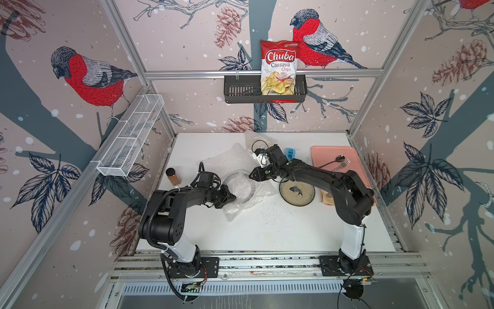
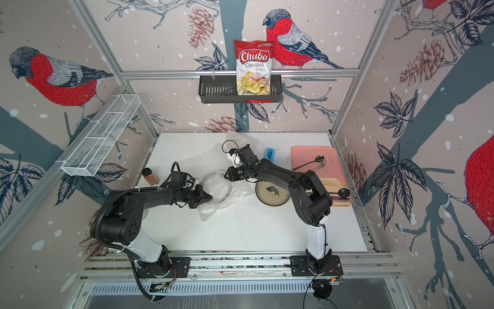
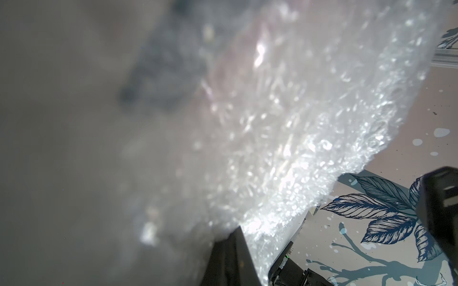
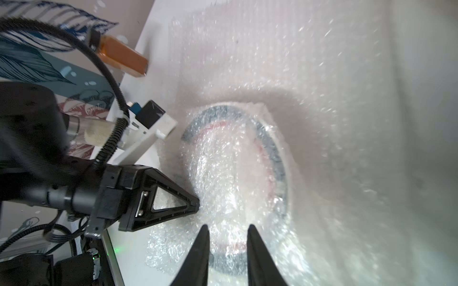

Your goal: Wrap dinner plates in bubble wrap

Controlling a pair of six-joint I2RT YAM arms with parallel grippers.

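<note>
A dinner plate [image 4: 274, 164] with a grey-blue rim lies beneath a layer of clear bubble wrap [image 4: 310, 71], its outline showing through. My left gripper is at the plate's left edge against the wrap; its fingers are shut, and whether any film is pinched between them cannot be made out. Over the plate's near part in the right wrist view, my right gripper is open, with a gap and nothing held between its fingers. A second, tan plate with a dark fish drawing [image 1: 297, 193] rests uncovered on the table, to the right of the wrapped one.
A blue tape dispenser [image 2: 269, 154] lies behind the right arm. Pink tray [image 2: 303, 154] with cutlery and a wooden board with a dark ladle [image 2: 343, 192] occupy the right side. A spice jar [image 1: 173, 176] stands at left. The table's front [image 1: 278, 231] is clear.
</note>
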